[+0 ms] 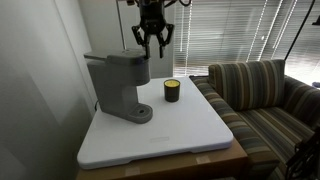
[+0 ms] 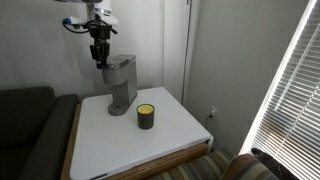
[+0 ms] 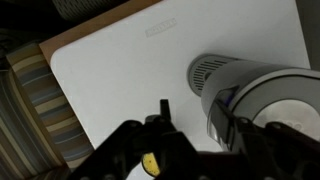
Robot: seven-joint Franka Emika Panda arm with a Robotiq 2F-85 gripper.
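Observation:
A grey coffee machine (image 1: 121, 88) stands upright on the white table (image 1: 165, 133). Just above the front of its head is my gripper (image 1: 154, 51), pointing down with its fingers apart. In the wrist view the gap between the fingers looks empty, and one finger (image 3: 221, 119) overlaps the edge of the machine's round top (image 3: 285, 105); whether it touches cannot be told. To the machine's side sits a dark mug (image 2: 146, 120) with a yellow inside, clear of the gripper. Only part of the mug shows at the bottom of the wrist view.
A striped couch (image 1: 250, 90) borders the table on one side, and a dark sofa (image 2: 28, 130) appears in the second exterior view. Bare table surface lies in front of the machine and around the mug. Window blinds (image 1: 225, 35) hang behind.

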